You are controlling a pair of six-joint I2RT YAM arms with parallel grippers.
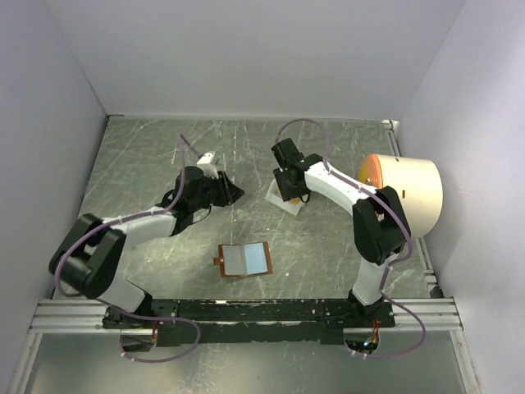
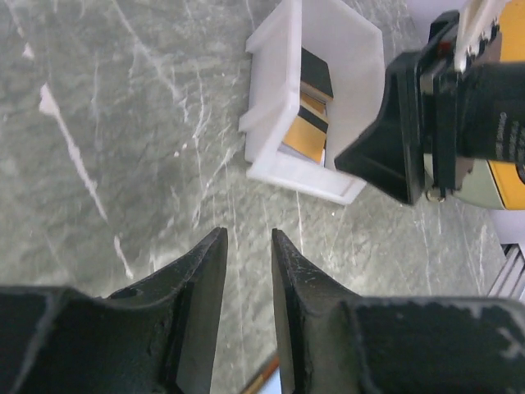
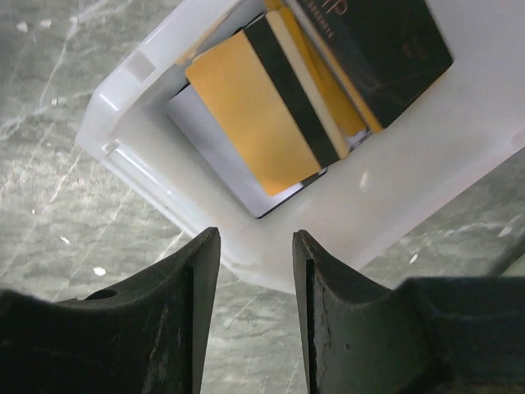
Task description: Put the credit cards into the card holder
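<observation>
Several cards lie in a white tray [image 1: 285,203] in the middle of the table: in the right wrist view an orange card [image 3: 238,107] with a black stripe, a black card [image 3: 381,49] and a pale card [image 3: 217,152] partly beneath the orange one. My right gripper is open at the tray's edge; whether it touches the tray I cannot tell. The brown card holder [image 1: 268,270] lies spread flat nearer the front, with grey and pale blue inner panels. My left gripper stands part open, empty, left of the tray in the top view.
A large cream cylinder [image 1: 420,193] with an orange end stands at the right edge. Free tabletop [image 1: 135,156] stretches across the back left. Both grippers are close together near the tray.
</observation>
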